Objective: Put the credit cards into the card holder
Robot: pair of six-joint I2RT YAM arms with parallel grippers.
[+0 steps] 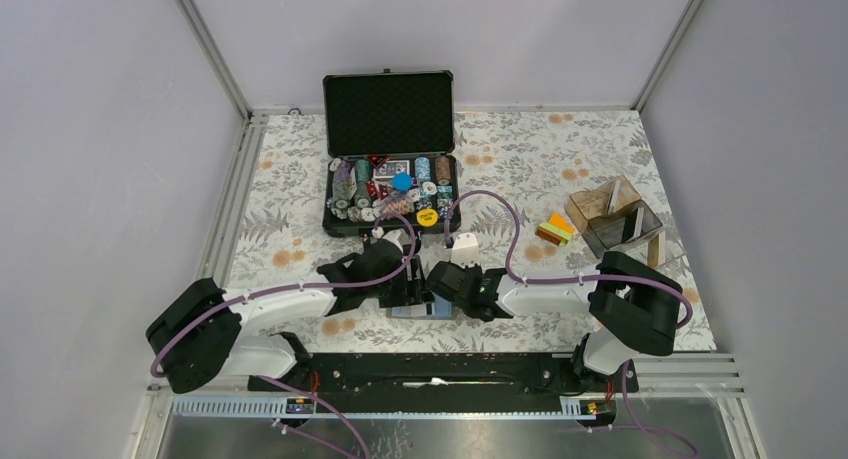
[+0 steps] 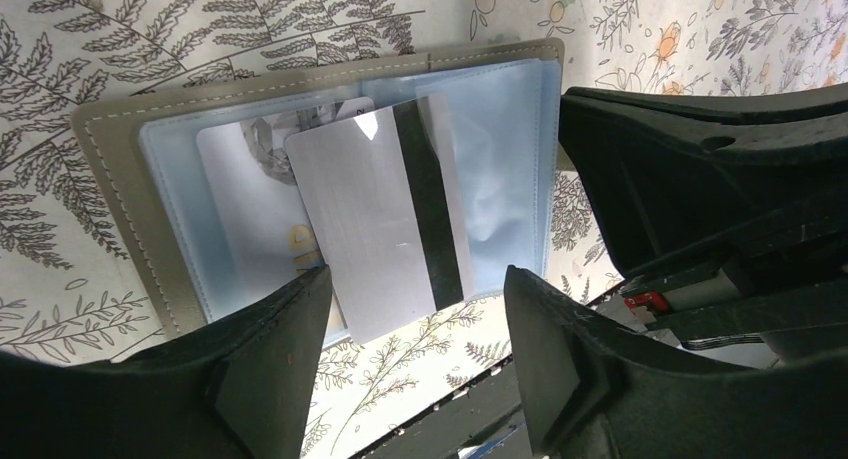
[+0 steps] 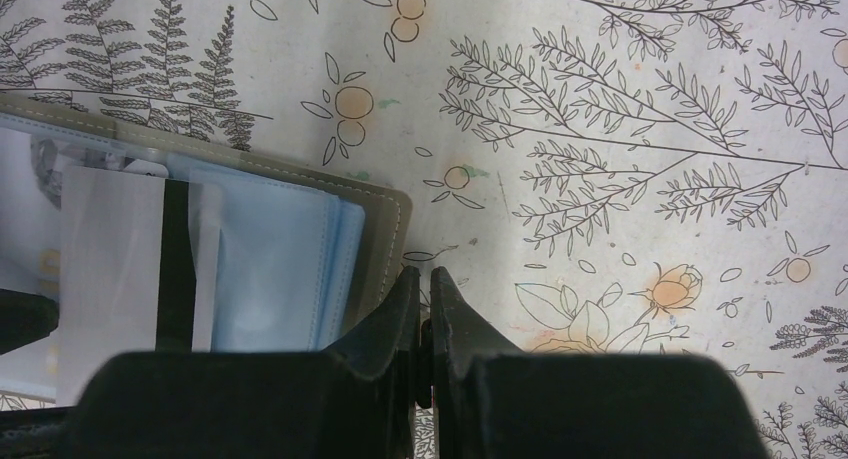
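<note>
An open card holder (image 2: pixel 500 159) with a khaki stitched border and pale blue sleeves lies at the front centre. A white card with a dark stripe (image 2: pixel 376 224) rests on it, overlapping another card (image 2: pixel 235 209). My left gripper is part open over the card's front part, its fingers either side of it, none clearly gripping. My right gripper is shut at the holder's right edge; whether the border is between its tips is hard to tell, though the left wrist view shows it at that edge.
An open case of poker chips (image 1: pixel 360 184) stands behind the arms. On the right are yellow blocks (image 1: pixel 555 229) and a divided box (image 1: pixel 650 229). The left side of the table is clear.
</note>
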